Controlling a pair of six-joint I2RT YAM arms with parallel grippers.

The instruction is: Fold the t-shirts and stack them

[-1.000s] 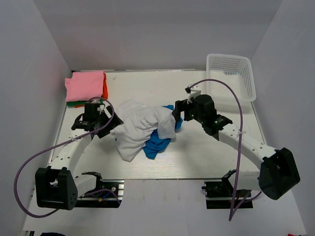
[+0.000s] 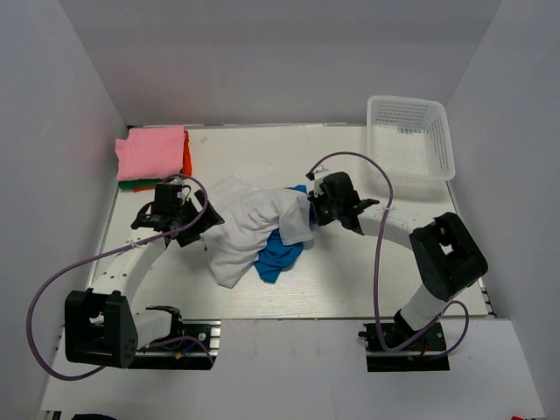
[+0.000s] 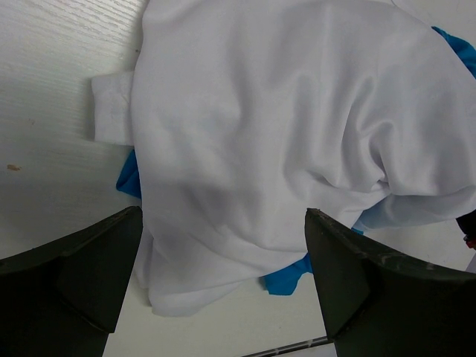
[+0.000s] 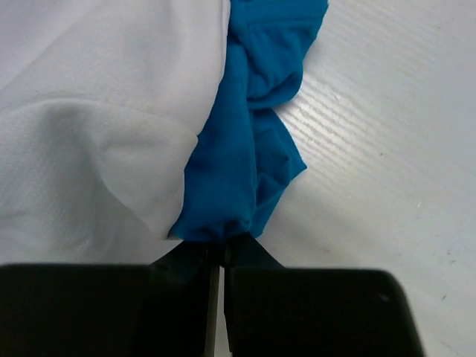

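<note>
A crumpled white t-shirt (image 2: 249, 223) lies across the middle of the table, over a blue t-shirt (image 2: 278, 258) that shows at its lower edge and right side. My right gripper is shut on the blue cloth (image 4: 223, 178) at its right edge, next to the white fabric (image 4: 89, 126). Above the white shirt's left side, my left gripper (image 2: 210, 217) stands open. Nothing sits between its fingertips in the left wrist view, and the white shirt (image 3: 230, 149) spreads out beyond them.
A folded pink piece (image 2: 150, 153) tops a stack with orange and green cloth at the back left. An empty white basket (image 2: 409, 140) stands at the back right. Bare table (image 2: 350, 276) shows at the front right.
The right gripper has come down and left to the shirts' right edge and shut on the blue cloth; before, it was open there. The left arm has barely moved.
</note>
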